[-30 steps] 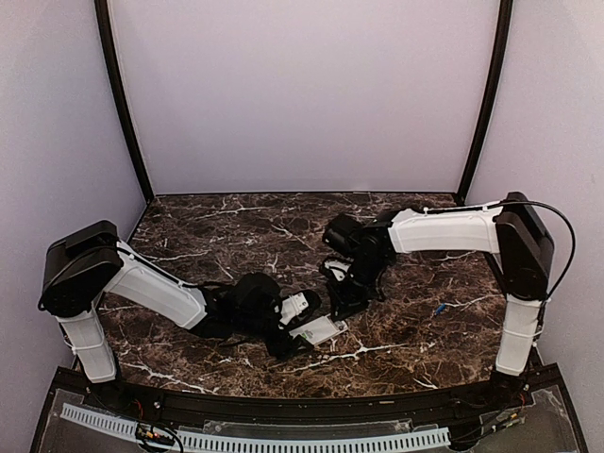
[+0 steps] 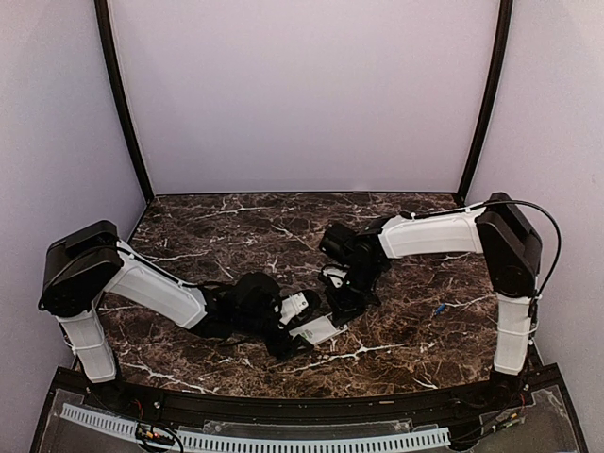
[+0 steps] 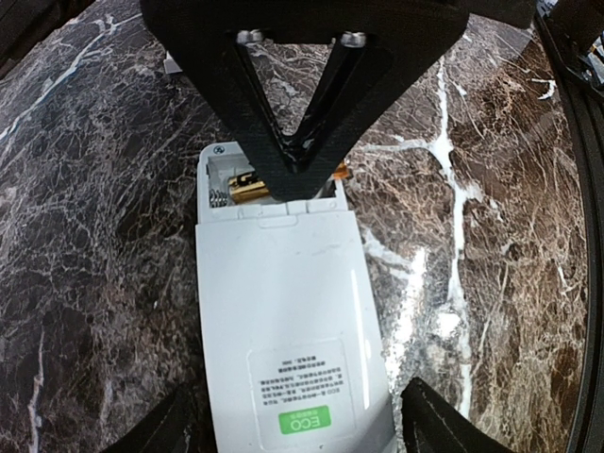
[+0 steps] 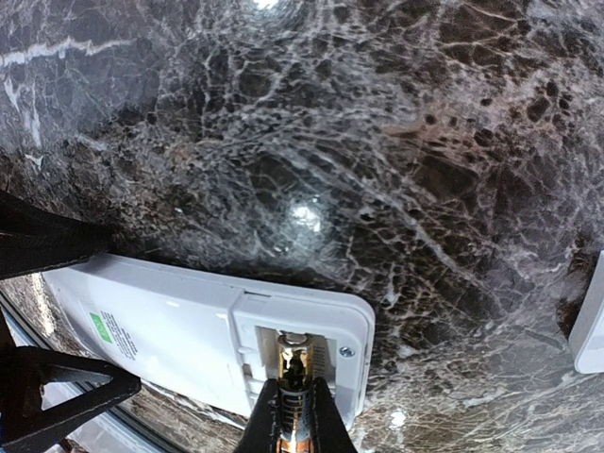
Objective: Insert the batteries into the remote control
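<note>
The white remote control point(image 3: 288, 283) lies back up on the table, its battery compartment uncovered at the far end in the left wrist view. On either side of its body stand the fingers point(image 3: 168, 423) of my left gripper, part open with narrow gaps beside the remote. My right gripper is shut on a gold-and-copper battery point(image 4: 294, 360), held at the compartment. One battery end shows inside the opening; the other is partly hidden by the fingers. Whether the battery is seated cannot be told. A spring point(image 3: 219, 198) shows in the compartment.
A white piece point(image 4: 592, 330) lies on the marble table apart from the remote, at the right edge of the right wrist view. A small blue object point(image 2: 440, 308) rests on the table's right side. Much of the table's back is clear.
My right gripper has moved slightly left and toward the front, coming over the remote's compartment end. The left arm and the remote look unmoved.
</note>
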